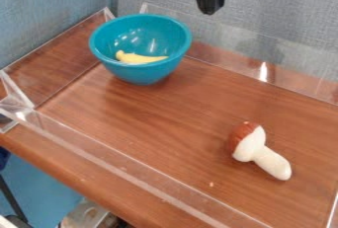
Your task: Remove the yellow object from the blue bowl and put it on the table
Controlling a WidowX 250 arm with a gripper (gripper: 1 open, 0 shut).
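Observation:
The blue bowl (101, 49) stands upright near the back left corner of the table. Inside it lies a yellow object (137, 58), long and narrow, its tip towards the right. My gripper (209, 7) is at the top of the view, above and to the right of the bowl and apart from it. Only its dark lower end shows, since the frame cuts off the rest. Whether its fingers are parted cannot be made out.
A mushroom toy (268, 161) with a brown cap and white stem lies at the front right. Low clear walls (126, 173) edge the wooden table (152, 128). The middle of the table is bare.

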